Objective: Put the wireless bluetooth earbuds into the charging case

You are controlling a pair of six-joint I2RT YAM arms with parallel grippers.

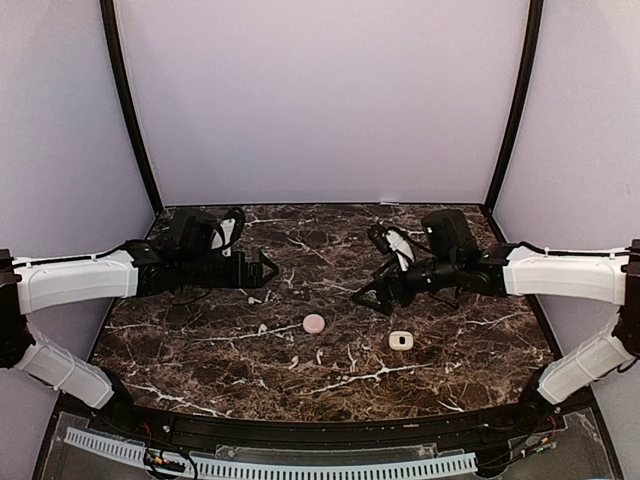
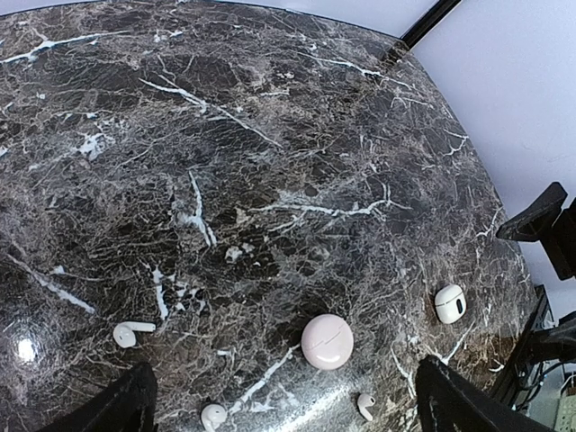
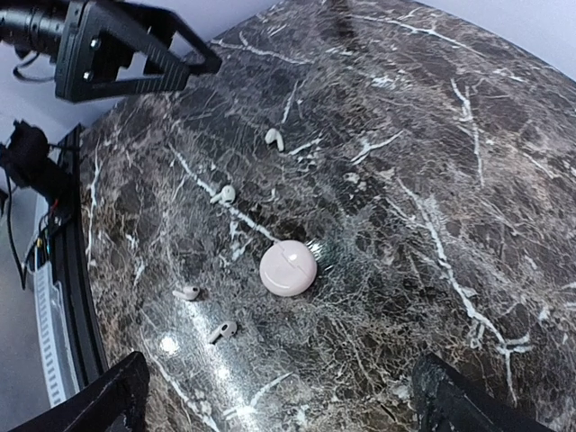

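Observation:
Several small white earbuds lie loose on the dark marble table, left of and in front of a round pale pink disc (image 1: 314,323): one earbud (image 2: 125,335), another (image 2: 214,416), others (image 3: 187,292). A white rounded-square case (image 1: 401,340) with a dark spot lies at the right front, also seen in the left wrist view as a small case (image 2: 449,304). My left gripper (image 1: 262,270) hovers over the left-centre of the table, open and empty. My right gripper (image 1: 372,298) hovers right of centre, behind the case, also open and empty.
The marble table (image 1: 320,385) has clear room at the back and outer sides. Pale walls (image 1: 320,100) enclose it at the back and sides, and a dark rail runs along the front edge.

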